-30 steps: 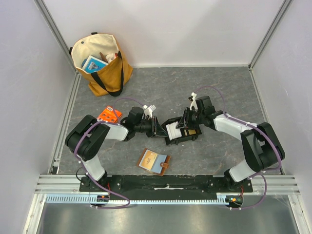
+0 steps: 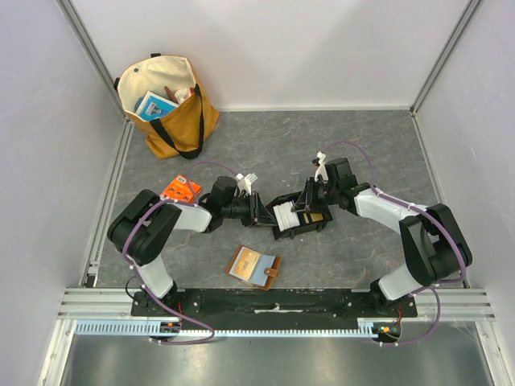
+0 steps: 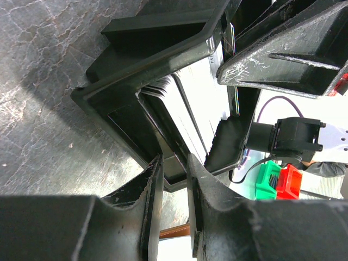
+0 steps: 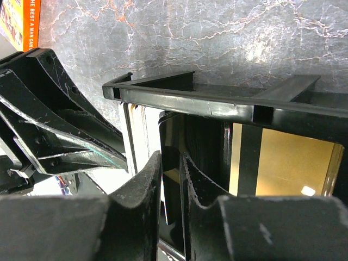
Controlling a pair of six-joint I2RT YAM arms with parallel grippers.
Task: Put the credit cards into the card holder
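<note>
In the top view a black slotted box (image 2: 296,234) sits between my two grippers, white cards (image 2: 286,215) at its left and gold cards (image 2: 316,216) at its right. My left gripper has a narrow gap between its fingertips, at the box's end by the white cards (image 3: 188,111). My right gripper also keeps a narrow gap, its tips over the dark slot beside the white cards (image 4: 142,133). No card shows clearly held in either. Near the front lies an open brown-edged card holder (image 2: 253,267) with a strap.
An orange card or booklet (image 2: 181,189) lies behind my left arm. A mustard bag (image 2: 183,121) stands at the back left. The grey table is clear behind the box and on the front right.
Both arms hold nearly the same pose in the top view. At the right gripper's fingertips a slight shift at most shows; the box and the holder have not moved.
</note>
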